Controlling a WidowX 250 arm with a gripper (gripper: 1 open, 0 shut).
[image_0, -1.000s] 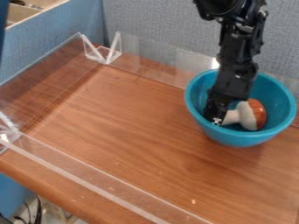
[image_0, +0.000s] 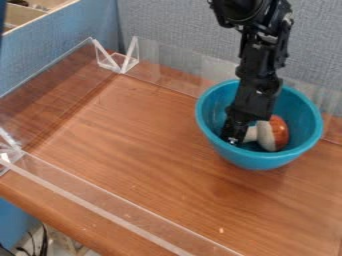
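A teal plastic bowl (image_0: 213, 112) stands on the wooden table at the right. My black gripper (image_0: 235, 134) reaches down from above into the bowl, its tip low inside at the left of a toy mushroom (image_0: 274, 134) with a white stem and red-orange cap. The mushroom lies on its side. The gripper's fingertips are dark and small; whether anything is between them is hard to see.
The wooden table (image_0: 120, 150) is clear at the left and front. Transparent low walls with white corner brackets (image_0: 118, 58) edge it. A grey padded wall stands behind, blue panels at the left.
The gripper and the bowl have shifted slightly left over the last second, with the mushroom moving along inside the bowl.
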